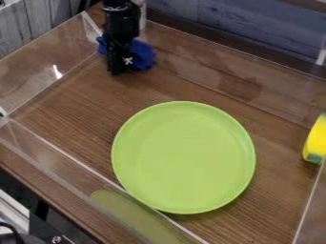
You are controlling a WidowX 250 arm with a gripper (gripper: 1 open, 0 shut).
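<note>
The black gripper (121, 59) reaches down from the top edge at the back left of the wooden table, pressed against a blue object (140, 56) behind and beside it. It looks shut; the blue object is partly hidden by it, and whether anything is between the fingers is unclear. A large green plate (184, 156) lies flat in the front middle of the table.
A yellow object (315, 140) stands at the right edge. Clear low walls border the table, with a blue plank wall (242, 29) behind. The table's left is otherwise free.
</note>
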